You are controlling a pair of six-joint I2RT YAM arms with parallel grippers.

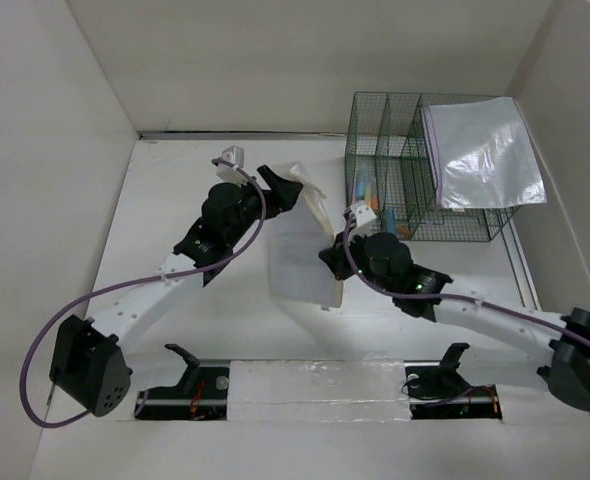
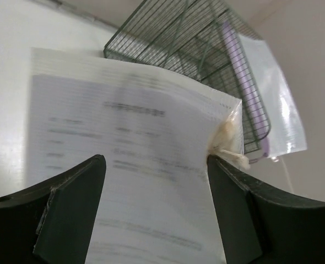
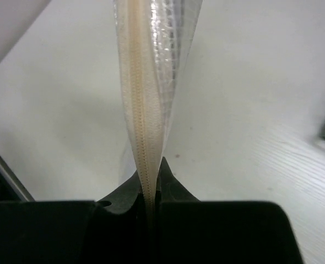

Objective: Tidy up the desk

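A translucent document folder (image 1: 300, 262) with printed pages hangs tilted above the desk, left of the wire rack. In the right wrist view its beige zipper edge (image 3: 136, 82) runs down between the fingers of my right gripper, which is shut on it. My left gripper stands open, its fingers (image 2: 77, 192) wide apart, with the folder's printed face (image 2: 135, 159) filling the view between and beyond them. The folder's upper corner (image 2: 228, 118) shows by the right finger. In the top view the left gripper is up at the folder's top end.
A green wire rack (image 1: 395, 160) with several compartments stands at the back right, coloured pens (image 1: 365, 185) in one. Another clear pouch (image 1: 485, 155) rests across its right side. Bare desk (image 1: 165, 200) lies at the left.
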